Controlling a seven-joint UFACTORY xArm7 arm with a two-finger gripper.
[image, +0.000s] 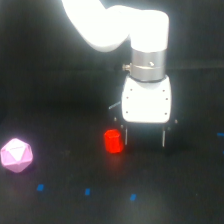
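A small red cylinder-like object (114, 141) lies on the dark surface near the middle of the view. Its outline looks somewhat tilted. My white gripper (145, 137) points down just to its right. The two thin fingers stand well apart, with nothing visible between them. The left finger (126, 135) is right at the red object's right edge and seems to touch it; the exact contact cannot be told. At the far left sits a pink faceted ball (17, 155), well away from the gripper.
Small blue marks, such as one blue mark (87, 191), dot the dark tabletop (70, 165) toward the front and at the right edge. Between the pink ball and the red object the surface is clear, as is the front area.
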